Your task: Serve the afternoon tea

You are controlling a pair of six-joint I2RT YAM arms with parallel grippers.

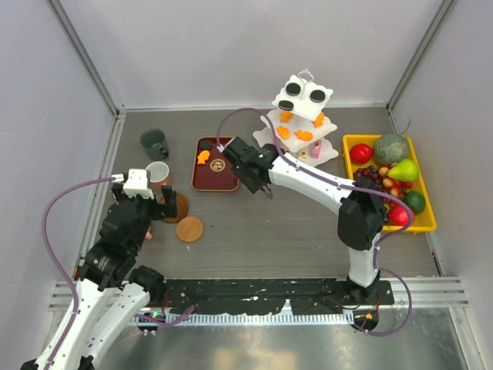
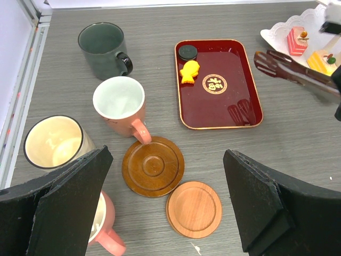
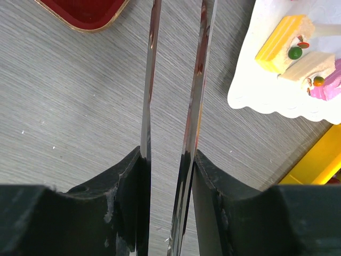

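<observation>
The dark red tray (image 2: 221,109) holds a dark round piece (image 2: 187,52) and an orange fish-shaped piece (image 2: 189,71). Metal tongs (image 3: 193,114) sit between the fingers of my right gripper, their two arms part-way spread. Nothing shows between the tong arms. In the top view this gripper is beside the tray's right edge. A white tiered stand (image 1: 266,137) carries dark rounds on top, orange fish in the middle and cake slices (image 2: 297,41) on the bottom tier. My left gripper stands open and empty above the table's left side.
Near the left wall are a green mug (image 2: 101,50), a pink mug (image 2: 118,101), a cream cup (image 2: 56,143) and another pink cup (image 2: 106,226). Two wooden coasters (image 2: 194,209) lie before the tray. A yellow fruit bin (image 1: 424,220) is at right. The front middle table is clear.
</observation>
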